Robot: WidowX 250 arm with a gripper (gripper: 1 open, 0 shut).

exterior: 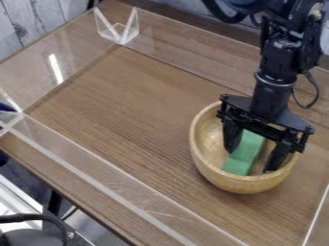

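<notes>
A wooden bowl point(209, 152) sits on the wooden table at the right, holding a green oblong object point(241, 158) partly hidden by the robot. My black gripper point(260, 142) reaches down from the top right into the bowl, over the green object. Its dark fingers blend with the bowl's contents, so whether it is open or shut is unclear.
The table point(110, 110) is bare to the left and middle. A clear plastic container point(117, 27) stands at the back left. Dark cables or parts lie off the lower-left edge.
</notes>
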